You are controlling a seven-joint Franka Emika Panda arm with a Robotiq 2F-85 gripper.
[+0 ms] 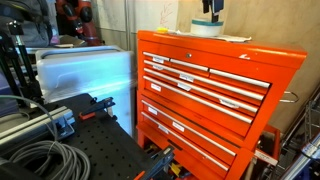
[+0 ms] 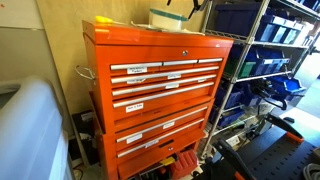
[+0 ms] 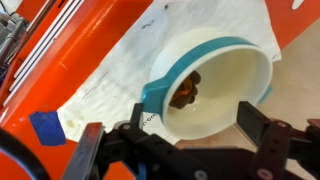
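A white bowl (image 3: pixel 180 50) with a teal band rests on a white sheet (image 3: pixel 120 75) on top of the red tool chest. Several small brown pieces (image 3: pixel 185 90) lie inside it. In exterior view 1 the bowl (image 1: pixel 207 29) is near the middle of the chest top, and in exterior view 2 the bowl (image 2: pixel 168 19) shows at the top. My gripper is open, its dark fingers wide apart in front of the bowl in the wrist view. From exterior view 1 it hangs above the bowl; whether it touches the rim cannot be told.
The red chest (image 1: pixel 200 85) has several labelled drawers, all apparently shut. A small yellow object (image 2: pixel 103 19) lies on its top. Blue bins (image 2: pixel 235 20) fill a rack to one side. A black table (image 1: pixel 95 140) with coiled cable (image 1: pixel 50 160) stands in front.
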